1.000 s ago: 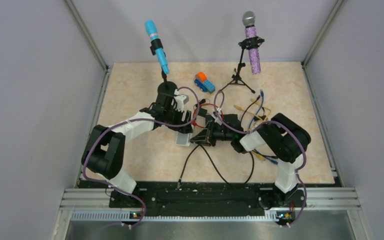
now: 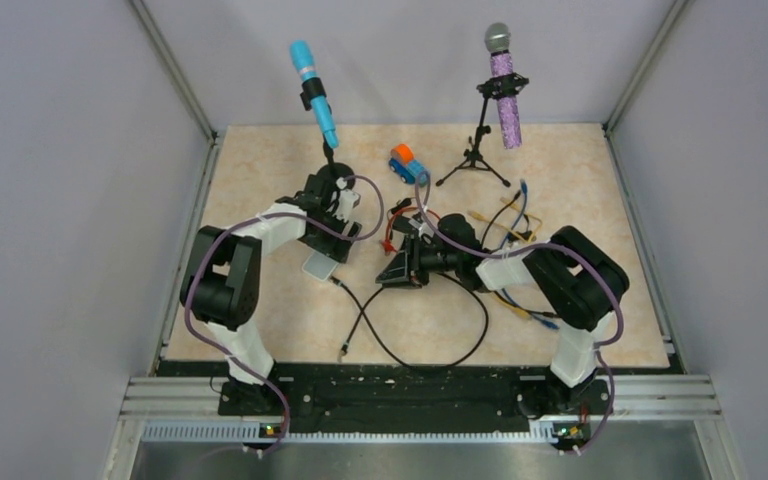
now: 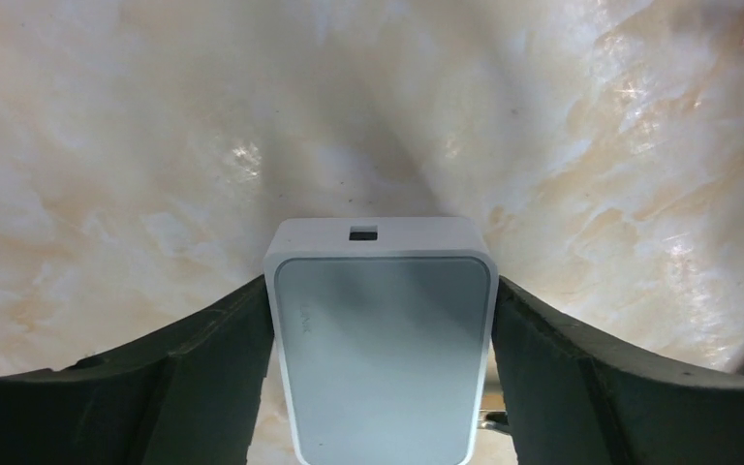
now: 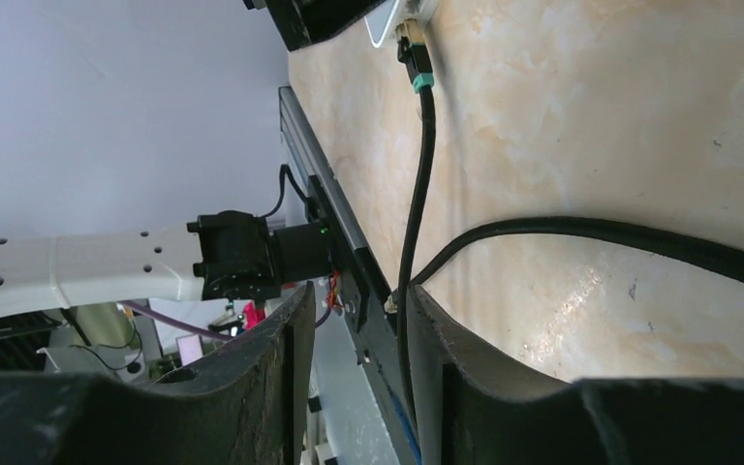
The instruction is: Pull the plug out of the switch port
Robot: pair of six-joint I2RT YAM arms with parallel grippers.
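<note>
My left gripper is shut on the white switch [image 3: 378,358], one finger on each side, just above the table. In the right wrist view, the black plug [image 4: 415,60] on the black cable [image 4: 420,184] meets the edge of the switch. Its clear, gold-tinted tip shows partly outside; how deep it sits in the port cannot be told. My right gripper stands open, its fingers apart, with no plug between them. The cable runs down behind the right finger. From above, the right gripper is to the right of the switch.
A red cable [image 2: 390,235] lies above the right gripper. Blue and yellow cables [image 2: 522,215] lie at the right. A toy truck [image 2: 409,166] and two microphones on stands are at the back. Bare table lies front left.
A second ago the right gripper was at the switch. The left gripper carried the switch left.
</note>
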